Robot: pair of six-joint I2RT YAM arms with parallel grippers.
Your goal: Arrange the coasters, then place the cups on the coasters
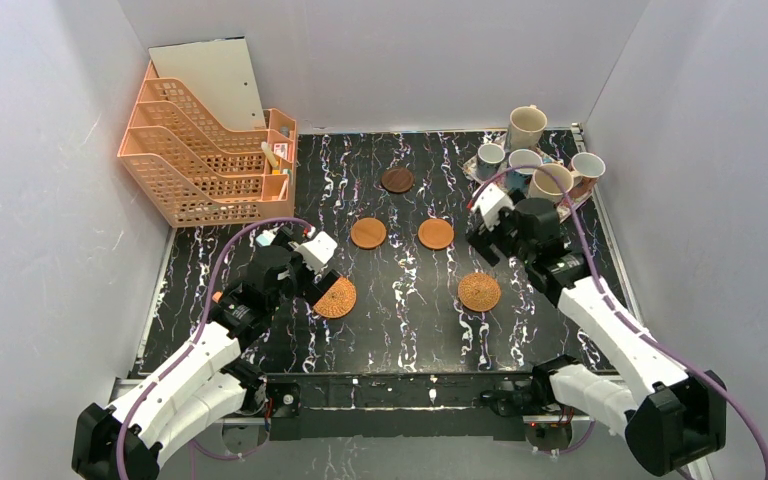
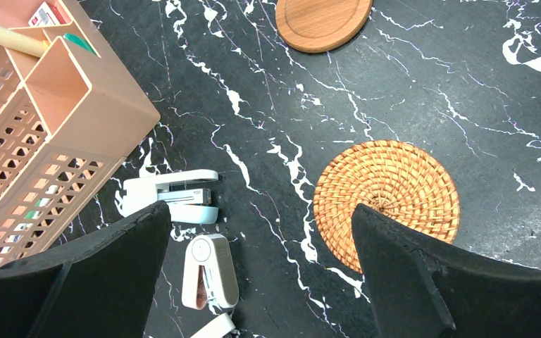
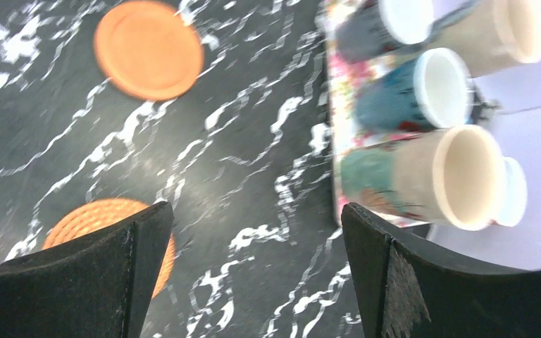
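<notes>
Several cups stand grouped on a patterned tray at the back right; a large cream cup [image 1: 527, 124] is rearmost, with a smaller blue-grey cup [image 1: 490, 157] in front of it to the left. In the right wrist view a cream-and-green cup [image 3: 423, 176] and a blue cup [image 3: 412, 91] look blurred. My right gripper is open and empty, above the table left of the tray. Round wooden coasters [image 1: 435, 234] and woven coasters [image 1: 479, 291] lie flat and bare. Over the left side, my left gripper has its fingers wide apart, holding nothing, near a woven coaster [image 2: 387, 190].
An orange organiser rack [image 1: 200, 160] fills the back left. Beside it lie a white stapler-like item [image 2: 172, 197] and a second small white tool [image 2: 211, 271]. Grey walls enclose the table's back and sides. The marble middle has coasters lying on it.
</notes>
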